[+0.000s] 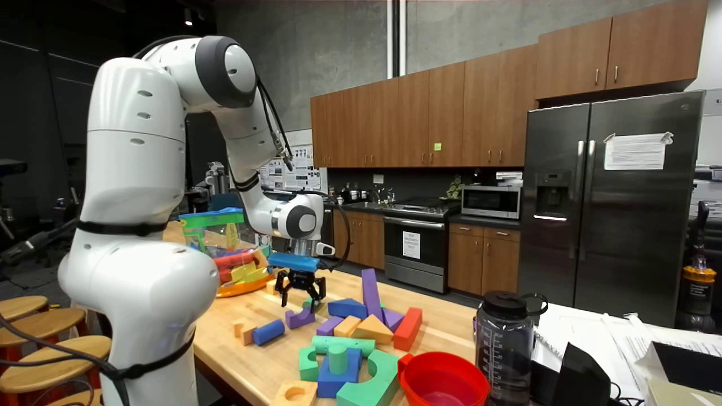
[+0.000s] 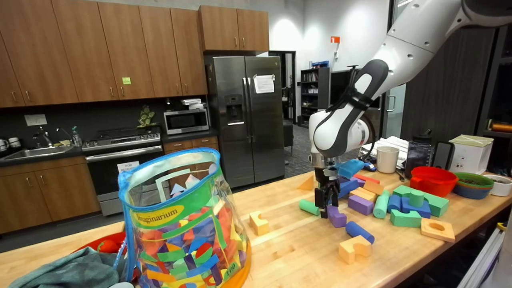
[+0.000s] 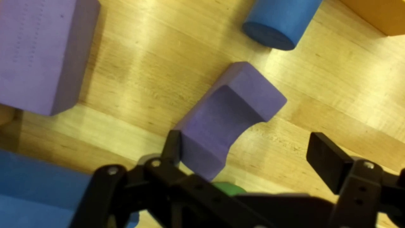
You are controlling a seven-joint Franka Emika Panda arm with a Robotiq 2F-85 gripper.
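My gripper stands open, low over the table, with nothing clamped in it. In the wrist view a purple arch block (image 3: 224, 117) lies hollow side up. The left finger (image 3: 173, 146) is right against the arch's near end, and it seems to touch there; the right one is well apart from it. Exterior view 2 has the same purple arch (image 2: 337, 219) just beside the gripper (image 2: 327, 209). A green cylinder (image 2: 308, 207) lies by the fingers, mostly hidden from the wrist camera.
Close by lie a blue cylinder (image 2: 360, 232), a natural wood arch (image 2: 355, 249) and a purple block (image 2: 361, 204). Several more blocks crowd toward the red bowl (image 1: 443, 382). A clear block bag (image 2: 185, 230) stands at the table's other end. Mostly bare tabletop (image 2: 293, 249) lies between, with one small yellow block on it.
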